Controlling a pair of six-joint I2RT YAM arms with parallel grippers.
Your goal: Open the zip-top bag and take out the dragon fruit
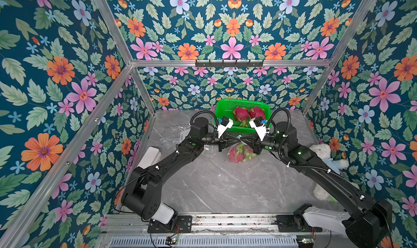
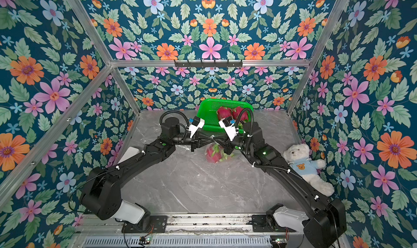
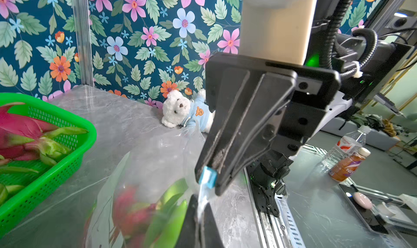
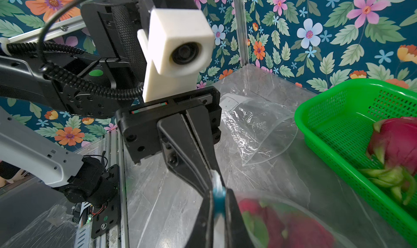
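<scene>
The clear zip top bag (image 3: 147, 161) hangs or stands at the middle of the table, its pink and green dragon fruit (image 1: 236, 154) inside at the bottom. At its top edge my two grippers meet, tip to tip. The left gripper is shut, with a thin whitish strip of the bag's edge between its fingers. The right gripper is shut at a small blue zip piece, which also shows at its fingertips in the left wrist view. Whether the bag's mouth has any gap is hidden by the fingers.
A green basket (image 1: 222, 113) holding other dragon fruits stands just behind the bag. Another clear plastic bag (image 4: 260, 126) lies flat on the left. A white teddy bear (image 2: 306, 161) lies at the right. The front of the table is bare.
</scene>
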